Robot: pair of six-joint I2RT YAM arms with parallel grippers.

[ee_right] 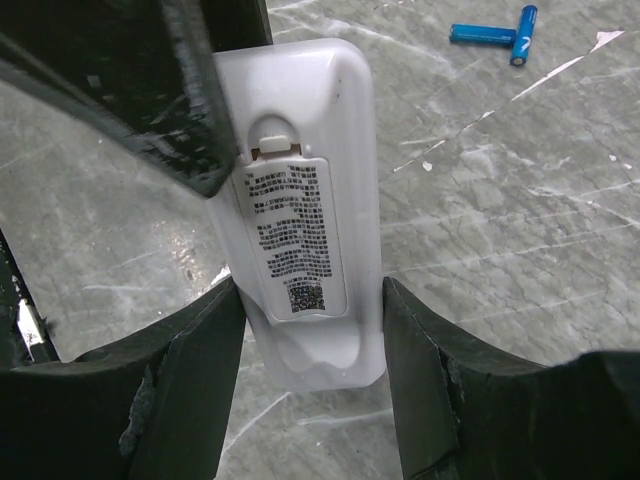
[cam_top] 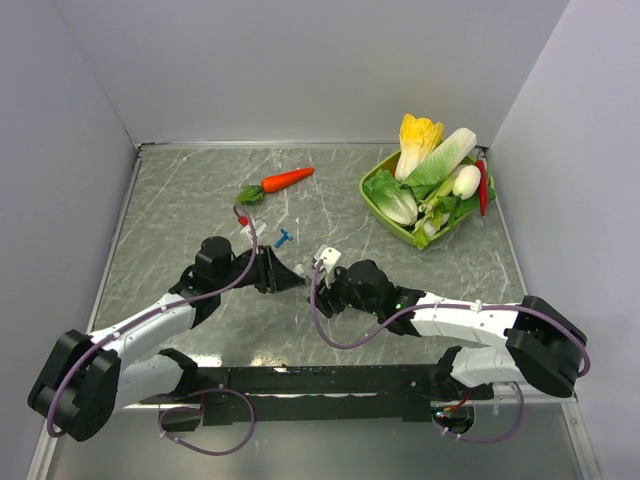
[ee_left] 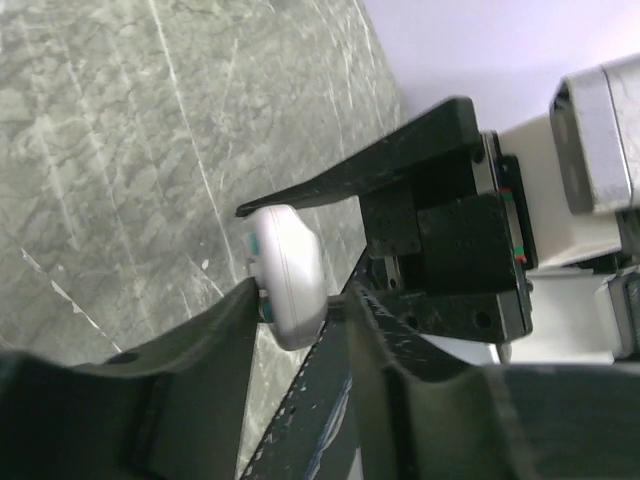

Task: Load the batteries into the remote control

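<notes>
The white remote control (ee_right: pixel 350 220) is held by my right gripper, shut on its sides near the lower end. In the right wrist view its back faces up, with a printed label on the closed-looking cover. My left gripper is part open around the remote's other end (ee_left: pixel 292 275), with a gap visible on one side. One dark left finger (ee_right: pixel 190 110) overlaps the remote's upper left edge in the right wrist view. Two blue batteries (ee_right: pixel 483 34) lie touching on the table, apart from both grippers; from above they form a small blue shape (cam_top: pixel 284 238).
A green basket (cam_top: pixel 372 205) of vegetables stands at the back right. A carrot (cam_top: pixel 287 179) lies at the back left. The marble table (cam_top: pixel 190 190) is clear around the batteries. Both arms meet closely over the front middle, their cables looping nearby.
</notes>
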